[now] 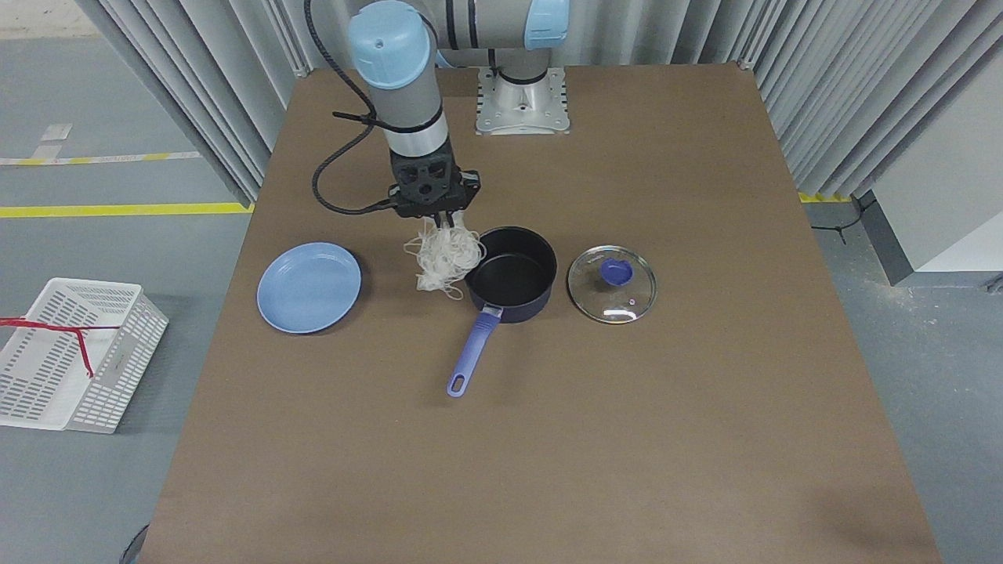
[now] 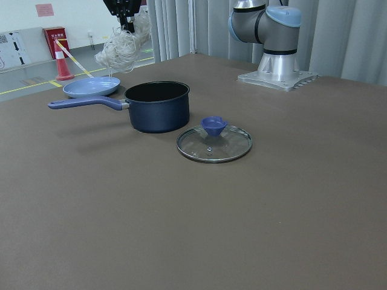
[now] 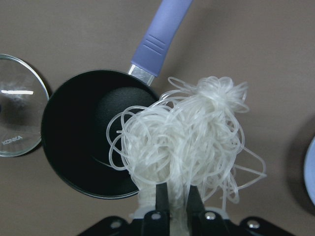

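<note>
My gripper (image 1: 443, 220) is shut on a tangled clump of white noodles (image 3: 187, 142), which hangs in the air just left of and over the near rim of a dark saucepan (image 1: 510, 263) in the front view. In the wrist view the clump covers part of the pan's opening, with my fingertips (image 3: 162, 196) around it. The pan has a purple handle (image 1: 475, 348). The blue plate (image 1: 308, 287) at the left is empty. The glass lid (image 1: 611, 293) with a blue knob lies right of the pan.
The brown table (image 1: 677, 432) is clear elsewhere. The robot base (image 1: 523, 113) stands at the back. A white basket (image 1: 113, 385) sits on the floor beyond the table's left edge.
</note>
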